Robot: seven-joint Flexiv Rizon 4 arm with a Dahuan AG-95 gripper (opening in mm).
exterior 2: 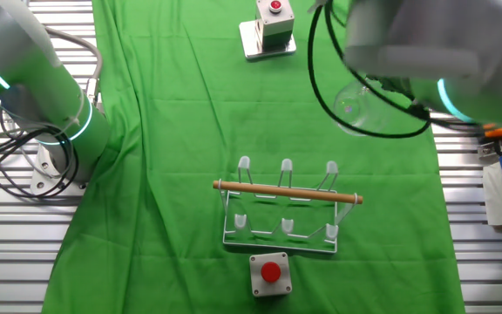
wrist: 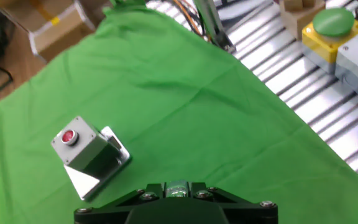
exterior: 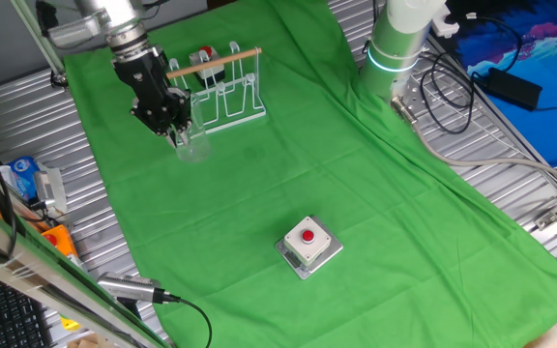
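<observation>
A clear glass cup (exterior: 193, 147) hangs from my gripper (exterior: 178, 131) in front of the left end of the white wire rack (exterior: 238, 122). In exterior view 2 the glass (exterior 2: 361, 106) shows partly behind a black cable, well away from the rack (exterior 2: 279, 248). At the bottom of the wrist view the gripper is shut on the glass, and only a small shiny part of it shows between the fingers. The rack's pegs are all bare, under a wooden bar (exterior 2: 288, 192).
A button box with a red button (exterior: 307, 238) sits on a metal plate mid-cloth. Another red-button box (exterior 2: 271, 274) stands close behind the rack. Open green cloth (exterior: 395, 251) covers most of the table. Yellow and grey button boxes (wrist: 333, 30) lie off the cloth.
</observation>
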